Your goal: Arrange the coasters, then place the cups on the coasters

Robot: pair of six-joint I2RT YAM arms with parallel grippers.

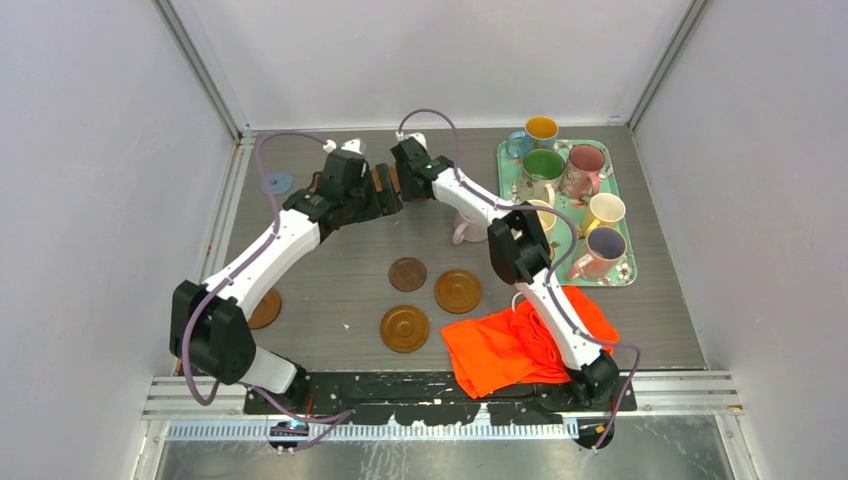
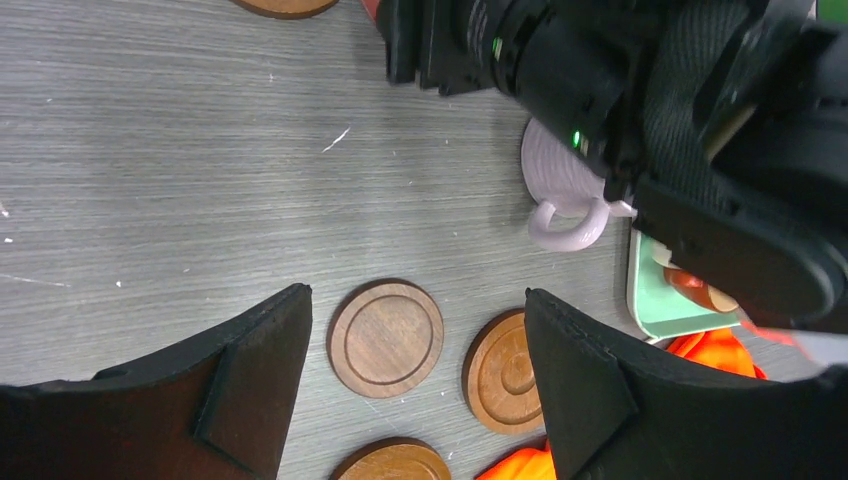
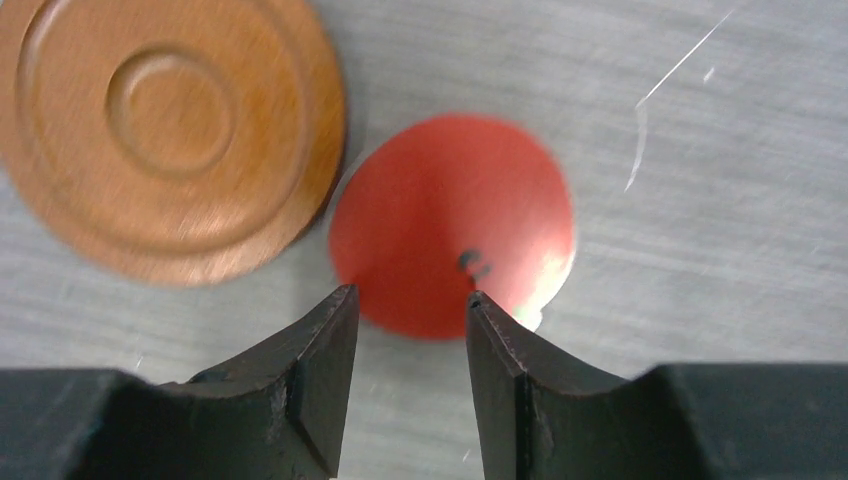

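Observation:
My right gripper is low at the back middle; in its wrist view its fingertips stand apart, a blurred red disc beyond them and a wooden coaster to the left. Whether anything is between them is unclear. My left gripper stands open just left of the right one; its wrist view shows its fingers apart over wooden coasters on the table, the right gripper's body filling the upper right. A pale lilac cup stands below the right arm, partly hidden by it.
A tray of several mugs fills the right side. Wooden coasters lie at centre front and left, a blue disc at back left. An orange cloth lies front right. The table's middle is fairly clear.

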